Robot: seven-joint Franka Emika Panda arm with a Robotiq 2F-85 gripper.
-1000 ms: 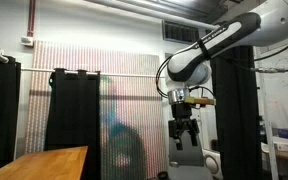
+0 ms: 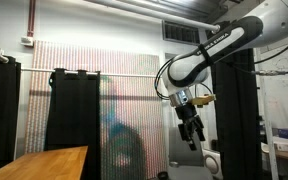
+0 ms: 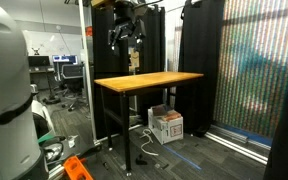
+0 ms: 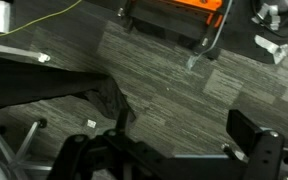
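My gripper [image 2: 192, 141] hangs pointing down, well to the right of the wooden table in exterior view 1. Its black fingers stand wide apart in the wrist view, the left finger [image 4: 92, 150] and the right finger [image 4: 252, 138], with only carpeted floor visible between them. From exterior view 2 the gripper [image 3: 124, 43] appears high up, near the top of the picture. The tabletop [image 3: 149, 80] looks bare there. No object is held.
Beneath the table stands a white box [image 3: 165, 124] with things in it. Black cloth [image 4: 54, 88] and an orange bar [image 4: 196, 4] show below the wrist. Black curtains [image 2: 74, 115] hang behind the table.
In exterior view 1 the gripper has turned and shifted slightly to the right over the last second. The table looks unchanged.
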